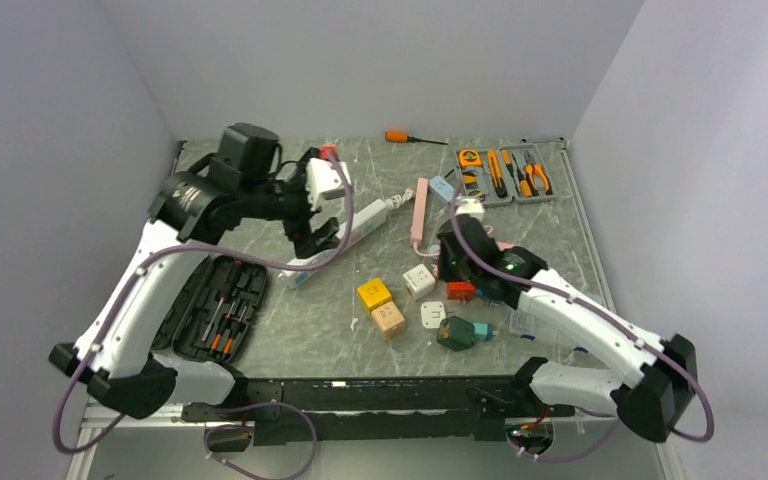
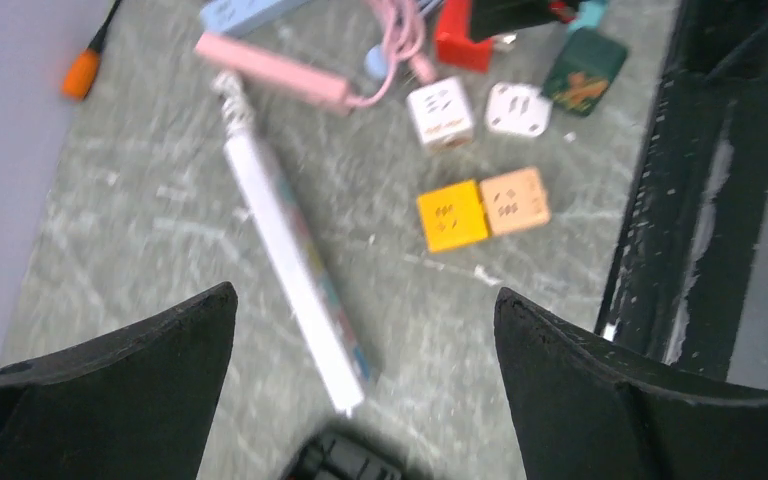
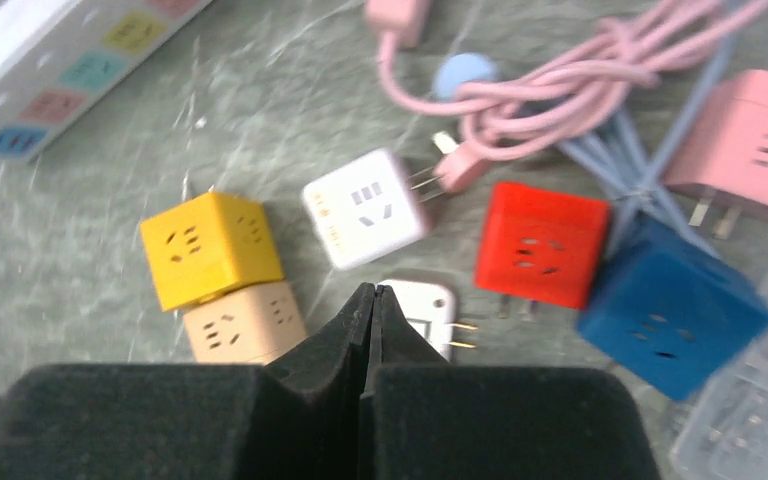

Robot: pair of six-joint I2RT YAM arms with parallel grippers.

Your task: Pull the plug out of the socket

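Observation:
A pink plug point(image 3: 461, 166) lies by a white cube socket point(image 3: 363, 208); its prongs show beside the cube in the right wrist view, out of its holes. A red cube point(image 3: 541, 240), a pink socket point(image 3: 743, 140) and a blue cube point(image 3: 672, 313) lie to the right. My right gripper is shut, nothing showing between its fingers, above these. My left gripper point(image 1: 308, 232) is raised over the left of the table, open and empty, with a wide gap between fingertips in its wrist view.
A long white strip point(image 2: 290, 260), yellow cube point(image 1: 373, 293), tan cube point(image 1: 388, 320) and green cube point(image 1: 455, 335) lie mid-table. Tool cases stand left point(image 1: 222, 311) and back right point(image 1: 500, 198). The back-left surface is fairly clear.

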